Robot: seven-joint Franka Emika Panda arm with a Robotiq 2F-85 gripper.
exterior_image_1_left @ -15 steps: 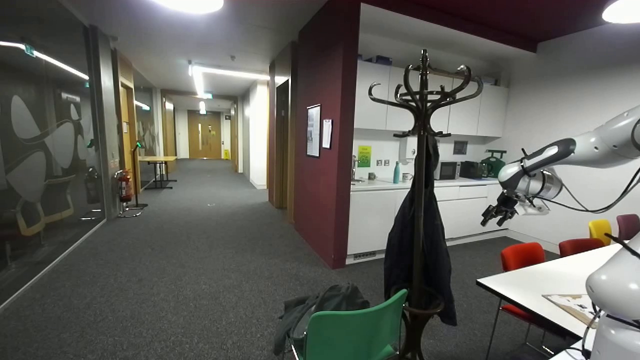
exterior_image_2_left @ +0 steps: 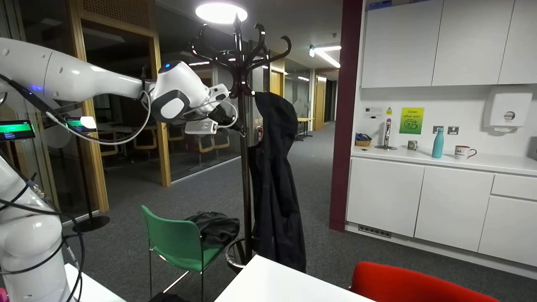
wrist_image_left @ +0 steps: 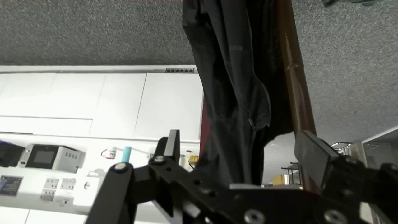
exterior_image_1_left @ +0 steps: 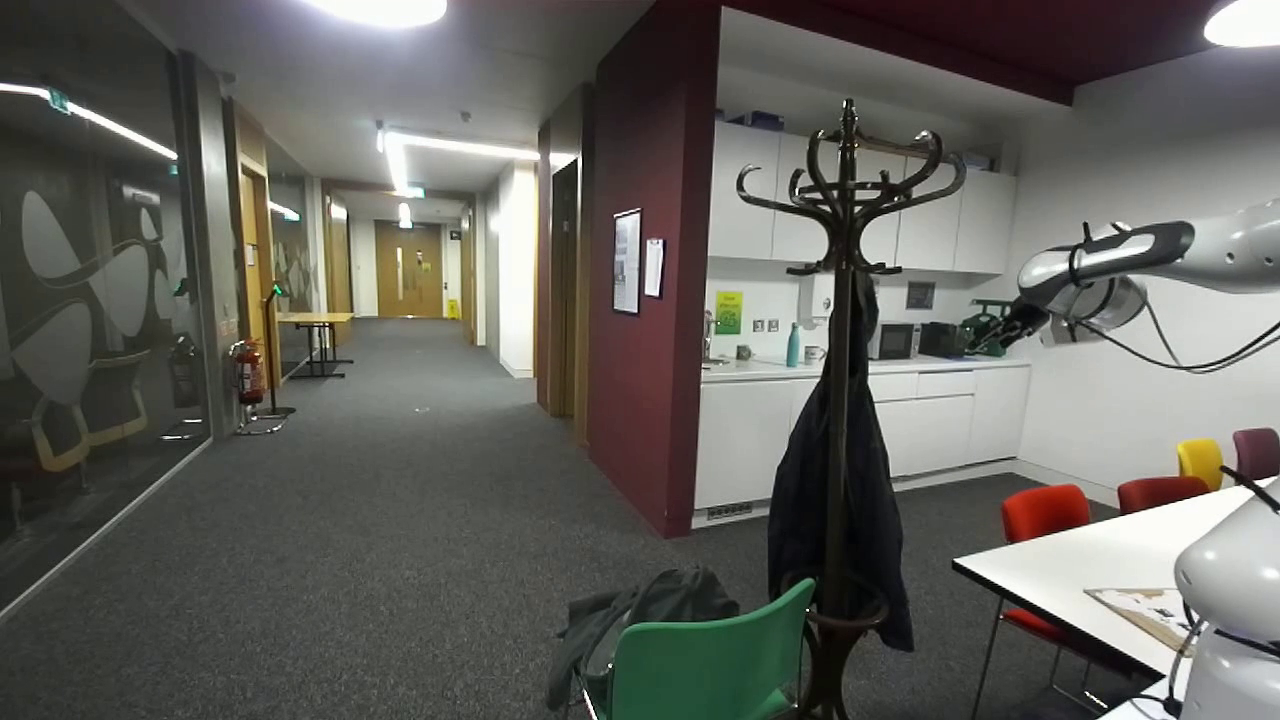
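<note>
A dark coat (exterior_image_2_left: 275, 186) hangs from a tall dark wooden coat stand (exterior_image_1_left: 847, 240). My gripper is open, its two fingers (wrist_image_left: 172, 143) spread far apart. Through that gap the wrist view shows the coat (wrist_image_left: 231, 93), with the stand's pole (wrist_image_left: 294, 74) near the right finger; the picture there is upside down. Nothing is visibly held. In exterior view 1 the gripper (exterior_image_1_left: 998, 334) is raised to the right of the stand, clear of it. From exterior view 2 its tip overlaps the pole, and contact cannot be judged.
A green chair (exterior_image_2_left: 173, 241) with dark cloth (exterior_image_2_left: 214, 226) on it stands beside the coat stand. White tables (exterior_image_1_left: 1080, 564) and red chairs (exterior_image_1_left: 1044, 514) are at the right. The kitchen counter behind holds a teal bottle (exterior_image_2_left: 438, 143) and a mug (exterior_image_2_left: 463, 152). Corridor floor is clear.
The arm has lifted, bringing the gripper higher in exterior view 1. It has tilted from pointing downward to nearer level. Coat and stand look unmoved.
</note>
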